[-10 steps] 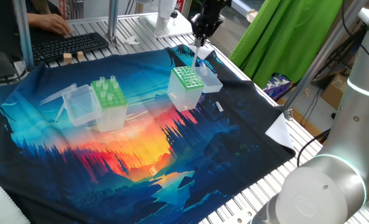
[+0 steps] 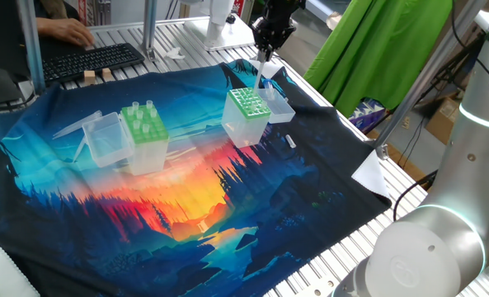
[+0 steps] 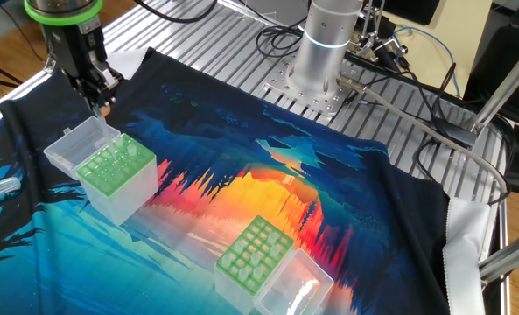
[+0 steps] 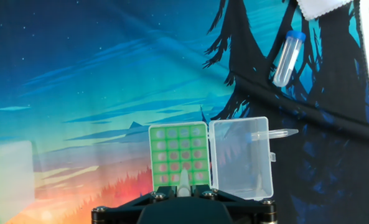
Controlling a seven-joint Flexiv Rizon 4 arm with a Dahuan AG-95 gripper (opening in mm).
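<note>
High over the far side of the cloth, my gripper (image 2: 265,54) is shut on a slender, translucent pipette tip (image 2: 260,73) that points downward. From the wrist, the same tip (image 4: 184,182) shows between the fingers, its image overlapping the near edge of a green-topped rack box (image 4: 179,149). This box (image 2: 247,118) has a grid of holes, and its clear lid (image 4: 239,158) hangs open beside it. Whether the tip's lower end touches the box cannot be told. A second green-topped box (image 2: 145,139) has several tips standing in its grid, with an open lid (image 2: 108,139) alongside.
A blue-capped tube (image 4: 289,59) lies on the patterned cloth (image 2: 203,194). Another loose tip (image 4: 284,133) lies by the open lid. The arm's base (image 3: 316,74) stands at the table edge. A person's hand (image 2: 67,31) rests by a keyboard. Open cloth separates the two boxes.
</note>
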